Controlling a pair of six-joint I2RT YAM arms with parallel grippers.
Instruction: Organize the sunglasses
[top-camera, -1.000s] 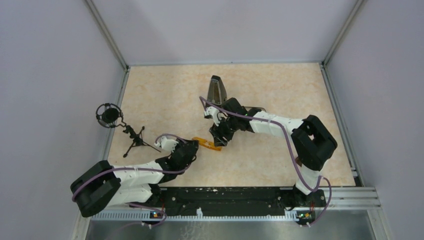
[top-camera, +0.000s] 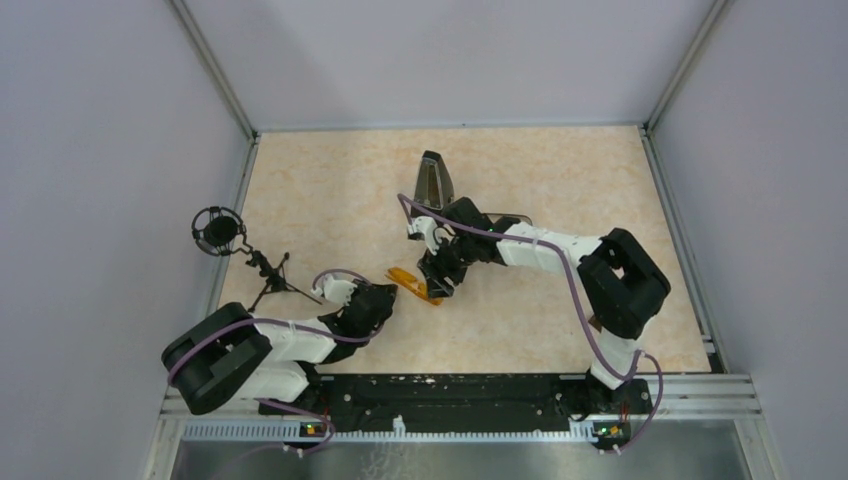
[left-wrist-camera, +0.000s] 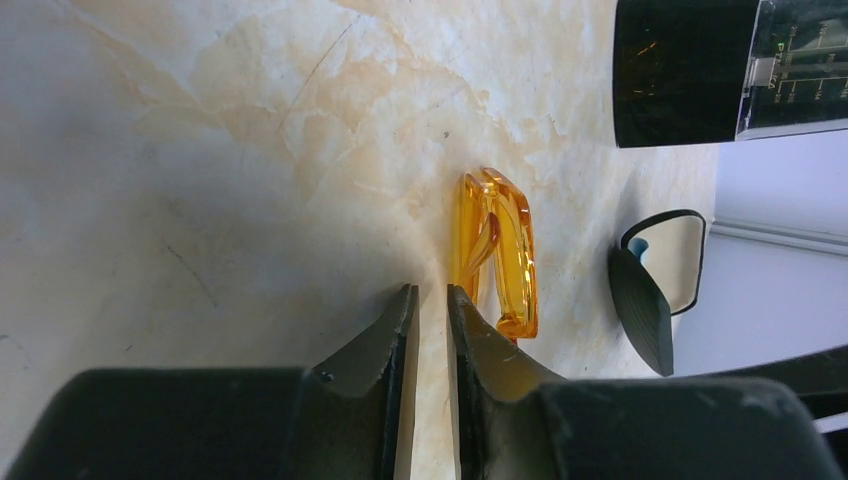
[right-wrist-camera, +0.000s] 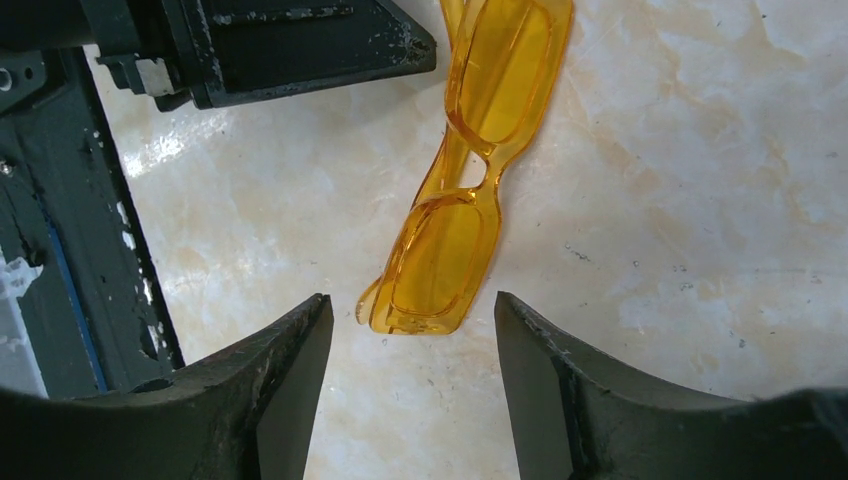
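Amber sunglasses (top-camera: 408, 281) lie folded on the table between my two grippers, their frame (right-wrist-camera: 487, 170) running diagonally in the right wrist view. My left gripper is nearly closed, with a narrow slit between its fingertips and nothing showing in it. The sunglasses (left-wrist-camera: 515, 255) lie just past its right fingertip; whether they touch cannot be told. My right gripper is open, its fingers on either side of the near end of the sunglasses, with a gap to each. A black case (top-camera: 433, 180) with clear sides stands farther back.
An open dark case (left-wrist-camera: 645, 310) lies partly behind my right arm. At the left edge stands a black stand with a round top (top-camera: 218, 231). The back and right of the table (top-camera: 580, 170) are largely bare.
The sunglasses have turned slightly, their right end shifting toward the front edge. My left arm's elbow has moved inward to the right. The right arm has barely moved.
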